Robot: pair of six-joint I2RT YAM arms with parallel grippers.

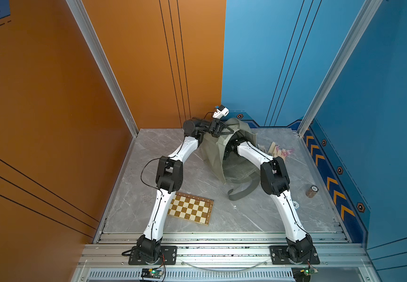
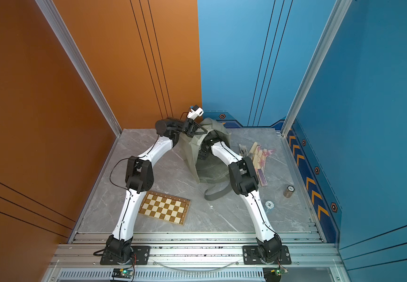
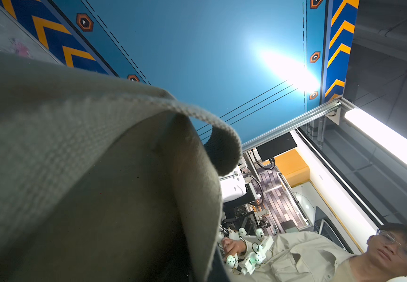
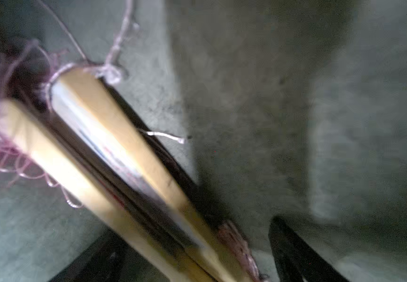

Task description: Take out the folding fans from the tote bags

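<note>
The grey-green tote bag [image 1: 234, 166] stands at the back middle, its strap [image 1: 243, 192] lying in front. My left gripper [image 1: 224, 129] is at the top rim, shut, with bag fabric [image 3: 71, 141] filling much of the left wrist view. My right arm reaches inside the bag. In the right wrist view a folding fan [image 4: 100, 131] with wooden guards and pink tassel threads lies between the open fingers of my right gripper, against the dim bag lining.
Several folded fans [image 2: 259, 159] lie right of the bag. A brown cylinder [image 2: 288, 191] and a white round item [image 2: 269, 205] are at front right, a checkerboard [image 2: 164, 207] at front left. Left table is clear except for the checkerboard.
</note>
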